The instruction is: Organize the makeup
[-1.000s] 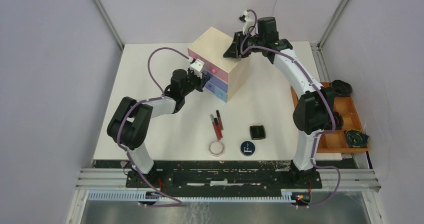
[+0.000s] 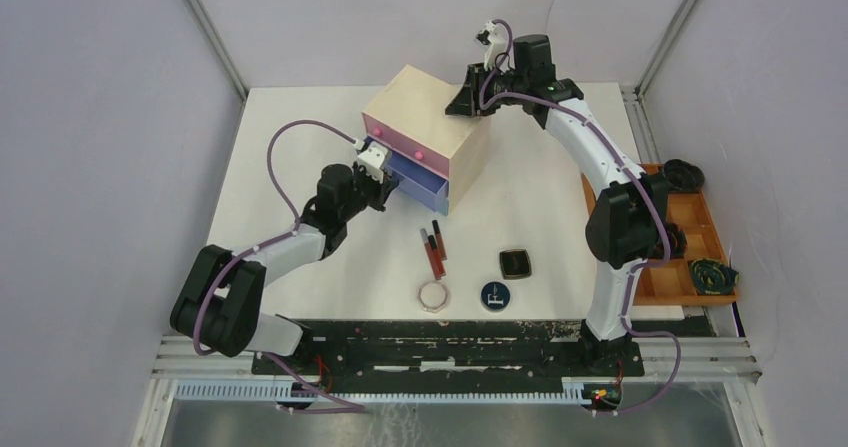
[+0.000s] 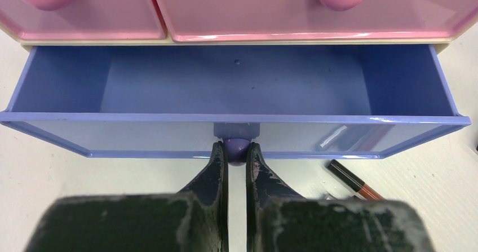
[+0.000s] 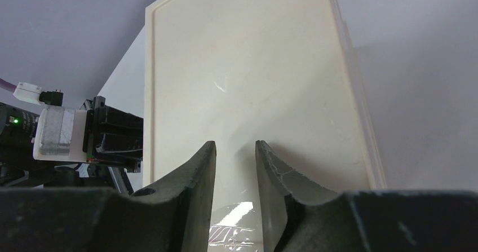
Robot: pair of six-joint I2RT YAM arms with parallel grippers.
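Observation:
A small cabinet with a cream top and pink upper drawers stands at the back of the table. Its wide blue drawer is pulled out and looks empty inside. My left gripper is shut on the drawer's round knob. Over the cabinet's top right corner, my right gripper is part open, with only the cream top seen between its fingers. Lying in front of the cabinet are three pen-like sticks, a white round compact, a dark blue round case and a black square case.
On the right, a wooden tray holds black items and a green-and-black coil in its compartments. Bare table lies between the cabinet and that tray.
The blue drawer has come out from shut as my left gripper drew back toward the front left. The cabinet has shifted slightly left and forward. My right arm looks almost still.

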